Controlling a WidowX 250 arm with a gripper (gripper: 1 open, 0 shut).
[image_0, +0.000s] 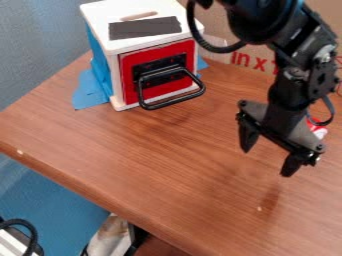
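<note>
The black arm reaches down from the top right, its gripper (269, 152) hanging above the wooden table (134, 170) with the fingers spread apart and nothing visible between them. Behind it on the right, a small red-and-white object (318, 130) is partly hidden by the arm. At the back left stands a white box (98, 16) with a red front, a black handle (171, 95) and a dark pad (144, 28) on top.
A blue sheet (88, 92) lies under the box. Cardboard with red lettering stands at the back right. The middle and front of the table are clear. The table's left edge drops to a blue floor.
</note>
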